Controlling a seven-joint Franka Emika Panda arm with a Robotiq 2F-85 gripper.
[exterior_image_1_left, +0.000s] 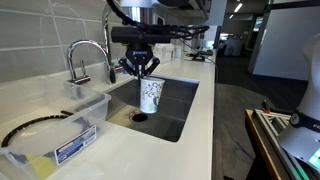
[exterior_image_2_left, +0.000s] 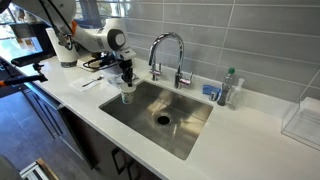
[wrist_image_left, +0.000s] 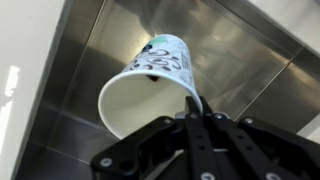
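A white paper cup (exterior_image_1_left: 150, 95) with a dark printed pattern hangs over the sink near its left end. My gripper (exterior_image_1_left: 140, 70) is shut on the cup's rim from above. In the wrist view the cup's open mouth (wrist_image_left: 150, 105) faces the camera, its inside looking empty apart from shadow. One finger (wrist_image_left: 192, 106) shows at the rim; the other is hidden by the cup. From the second exterior view, the cup (exterior_image_2_left: 127, 94) is at the left end of the steel sink (exterior_image_2_left: 180, 130).
A clear plastic bin (exterior_image_1_left: 60, 125) stands on the counter left of the sink. Behind the sink rises a chrome faucet (exterior_image_2_left: 155, 55). Soap bottles (exterior_image_2_left: 236, 93) stand to its right, and the white counter (exterior_image_2_left: 240, 140) there is mostly clear.
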